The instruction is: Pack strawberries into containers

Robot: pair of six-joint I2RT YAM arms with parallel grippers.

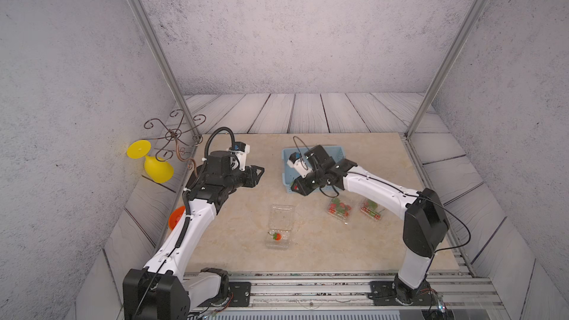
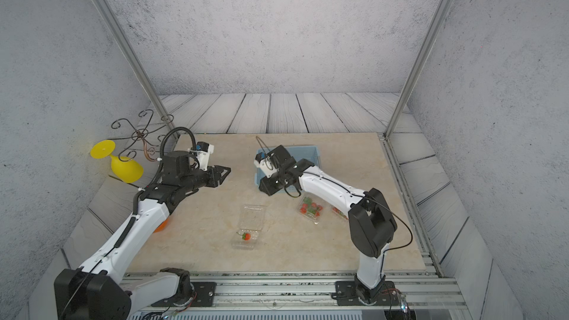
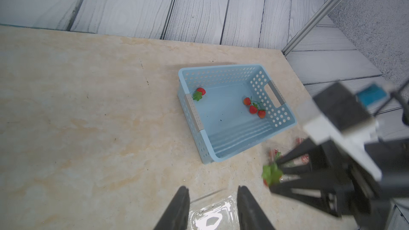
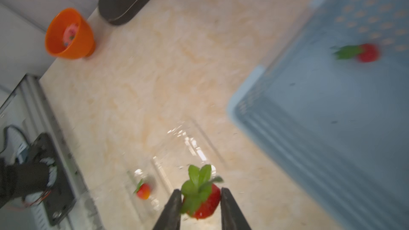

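Observation:
My right gripper holds a strawberry (image 4: 204, 200) by the blue basket's near-left corner; it is shut on it, with the leaves upward in the right wrist view. An open clear container (image 1: 281, 216) lies on the table in front, with one strawberry (image 1: 276, 236) in its near half. Several more strawberries (image 3: 253, 109) lie inside the basket. My left gripper is raised left of the basket, open, with nothing seen between its fingers.
Two clear containers with strawberries (image 1: 339, 209) (image 1: 371, 212) lie at the right. A yellow object (image 1: 158, 170), a dark metal stand and an orange cup (image 4: 68, 38) are at the left. The table between the left stand and basket is mostly clear.

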